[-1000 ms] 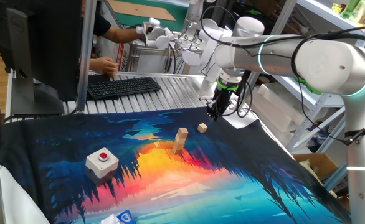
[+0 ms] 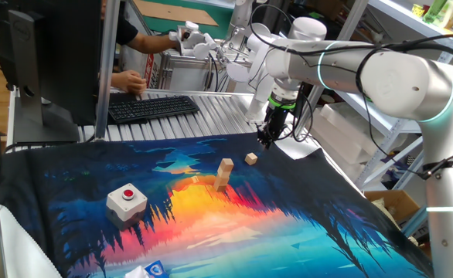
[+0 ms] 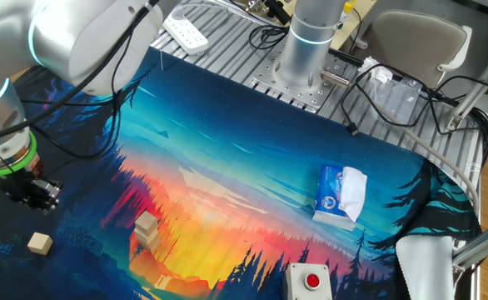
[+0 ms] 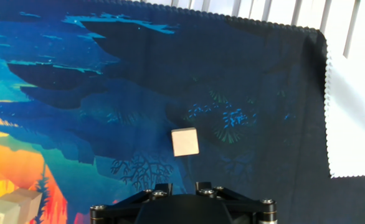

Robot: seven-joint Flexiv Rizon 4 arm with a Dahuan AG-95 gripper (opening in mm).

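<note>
A single wooden cube lies alone on the dark part of the printed cloth, ahead of my gripper in the wrist view. Exterior view 1 has this cube just left of and below the gripper. My gripper stands open above the cloth, apart from the cube, with a gap between its fingers and nothing visible in it. Nearby rises a small stack of wooden blocks, its upper block a little offset; exterior view 2 shows the stack from above.
A grey box with a red button sits on the cloth's left part. A blue-and-white tissue pack lies well away from the blocks. Keyboard and monitor stand beyond the cloth, with a person's hand nearby. Cloth around the cube is clear.
The arm has shifted only very slightly, and the gripper hovers in nearly the same place. Cube, stack and button box have not moved.
</note>
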